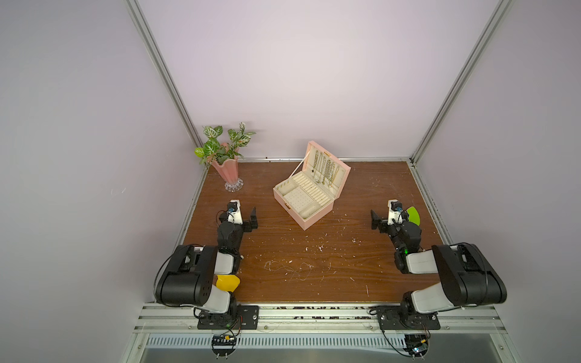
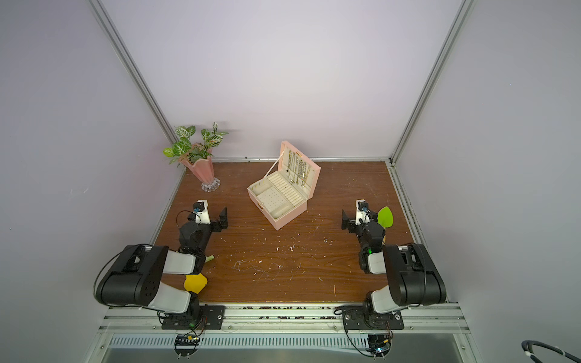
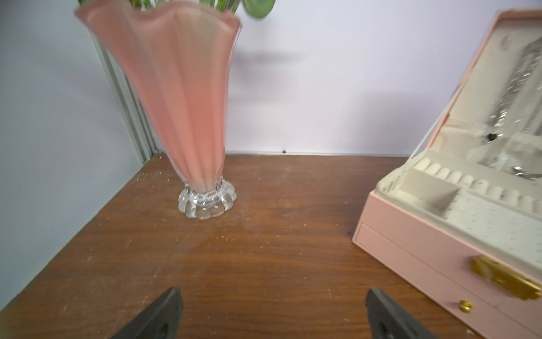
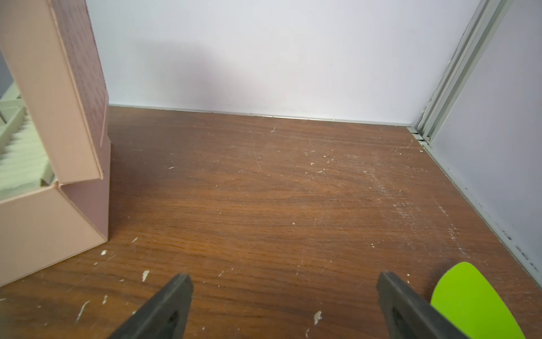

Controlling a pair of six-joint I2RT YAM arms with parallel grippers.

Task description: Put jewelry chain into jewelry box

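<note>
The pink jewelry box stands with its lid raised at the table's middle, towards the back. Several necklaces hang inside the lid. On the bare wood in front of the box, a thin, pale jewelry chain lies in a loose, wavy line, faint in both top views. My left gripper is open and empty, left of the box. Over on the right side, my right gripper is also open, nothing between its fingers. Neither is near the chain, and the wrist views do not show it.
A pink vase with leafy stems stands at the back left. A yellow piece lies by the left arm, a green one by the right gripper. Pale specks dot the otherwise clear table.
</note>
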